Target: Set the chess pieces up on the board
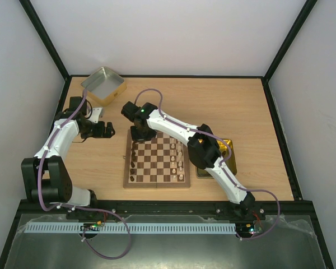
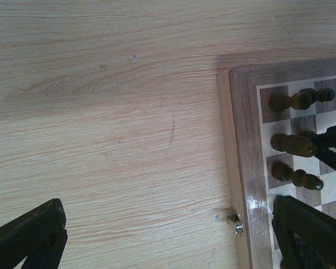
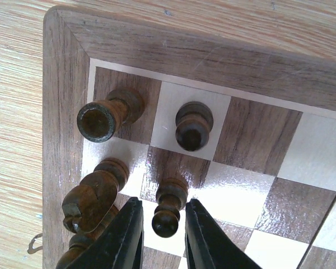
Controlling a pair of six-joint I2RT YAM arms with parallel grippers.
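In the right wrist view a dark pawn [image 3: 166, 216] stands on a dark square, one square in from the corner both ways. My right gripper is open around it, with gaps between the pawn and the fingers. Near it on the board [image 3: 241, 56] are a rook [image 3: 109, 115], a knight [image 3: 92, 199] and another pawn [image 3: 193, 126]. My left gripper is wide open, empty, over bare table left of the board. Light pieces [image 1: 181, 164] line the board's right side in the top view.
A gold tray [image 1: 203, 175] lies right of the board, partly hidden under the right arm. At the back left sits an empty open box [image 1: 122, 88]. The board's middle is clear, as is the table [image 1: 213, 95] behind the right arm.
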